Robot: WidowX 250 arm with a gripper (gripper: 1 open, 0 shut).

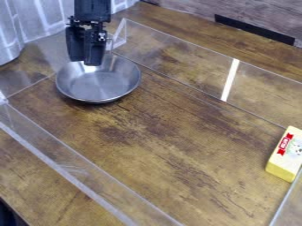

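Observation:
My black gripper point(87, 51) hangs at the upper left, over the back part of a shiny metal bowl point(101, 88); its fingers point down, and it appears open, with nothing clearly held. The bowl rests upright on the wooden table point(165, 150). At the right edge lies a yellow box point(283, 158) with a red and white label.
Clear plastic walls run along the left, back and right of the work area. A white curtain hangs at the far left edge. The middle and front of the table are clear.

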